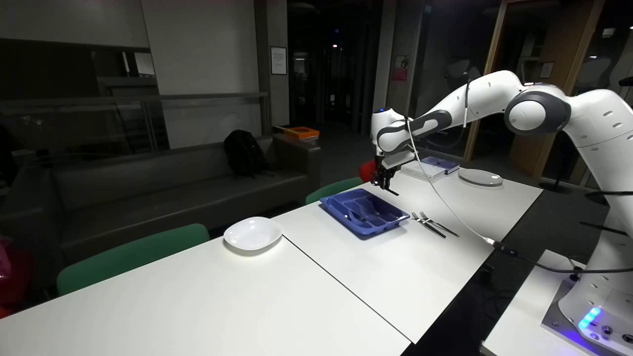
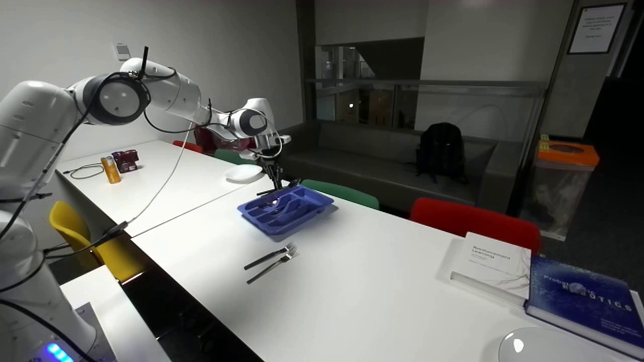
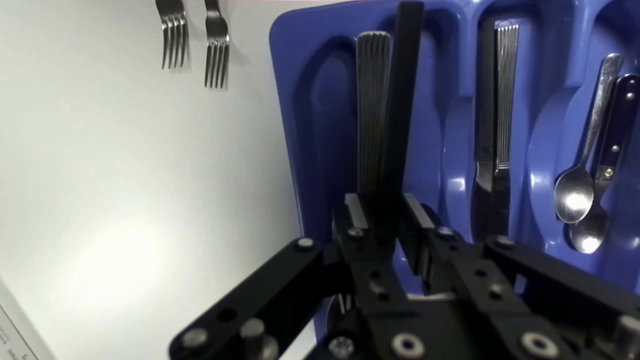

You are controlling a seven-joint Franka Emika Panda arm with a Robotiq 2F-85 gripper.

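High over the blue cutlery tray (image 1: 363, 213), my gripper (image 1: 384, 178) is shut on a black-handled utensil (image 3: 405, 90). In the wrist view its handle points away from the fingers, above the tray's left part. A silver ribbed handle (image 3: 373, 102) runs right beside it into the fingers; whether it is gripped too, I cannot tell. A dark rounded end (image 2: 294, 183) shows near the gripper in exterior view 2. Inside the tray lie a black knife (image 3: 484, 132), a silver ribbed-handled knife (image 3: 505, 108) and two spoons, one silver (image 3: 574, 195).
Two forks (image 2: 271, 259) lie on the white table beside the tray. A white bowl (image 1: 253, 233) stands on the tray's other side. Farther off are two books (image 2: 492, 265) and a plate (image 1: 480, 177). The table's middle has free room.
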